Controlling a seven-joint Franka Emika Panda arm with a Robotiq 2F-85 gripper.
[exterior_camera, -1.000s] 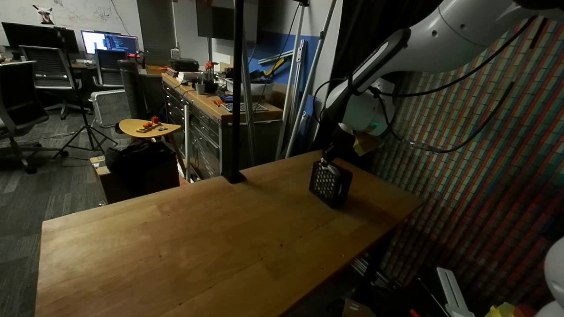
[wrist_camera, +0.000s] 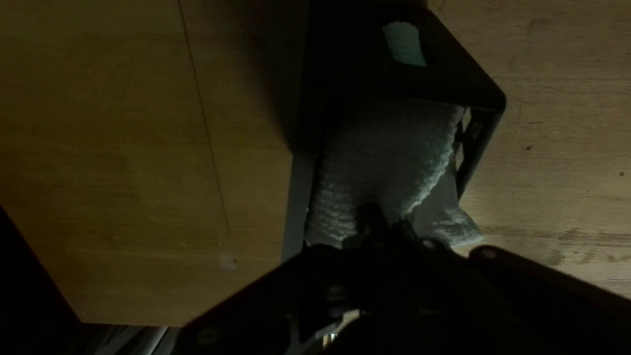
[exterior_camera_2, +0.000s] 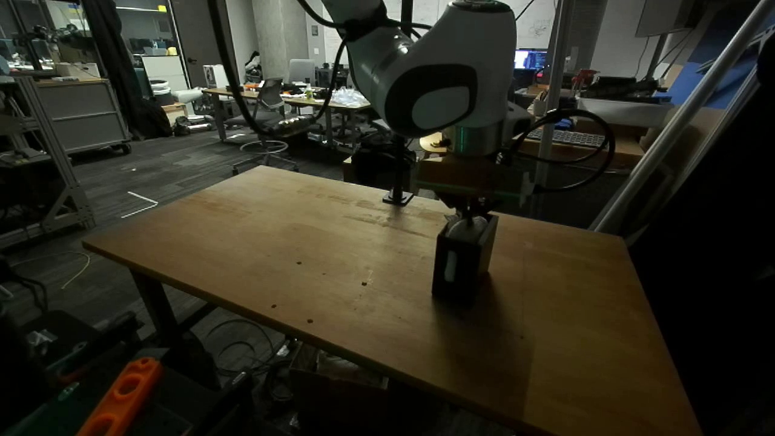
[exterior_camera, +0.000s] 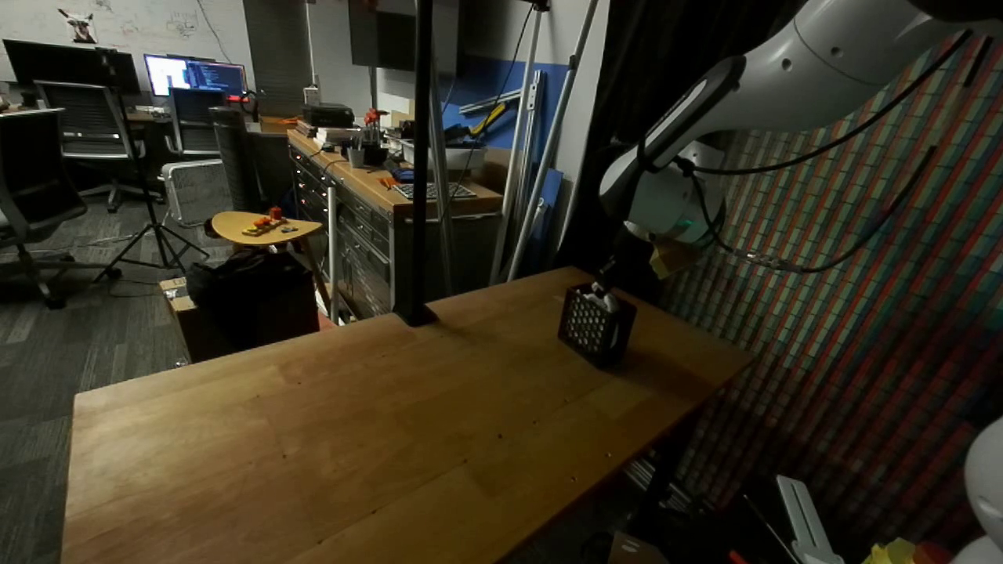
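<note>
A black box with a perforated side (exterior_camera: 588, 324) stands upright on the wooden table, near its far right end. In the wrist view, white textured paper or cloth (wrist_camera: 384, 159) fills this box, and a loose corner (wrist_camera: 454, 228) sticks out past its edge. Directly over the open top, my gripper points down with its fingertips against the white material. The fingers are shut; whether a thin fold is pinched between them is too dark to tell. In exterior view 2 the white material (exterior_camera_2: 467, 229) bulges at the box's top under the gripper (exterior_camera_2: 470, 215).
The wooden table (exterior_camera: 357, 423) is otherwise bare, with wide free room left of the box. A black post (exterior_camera: 420, 188) rises at the table's back edge. A patterned curtain (exterior_camera: 846, 235) hangs behind the arm.
The arm and gripper have shifted a little to the right in exterior view 1. The black box has shifted the same way, staying under the gripper.
</note>
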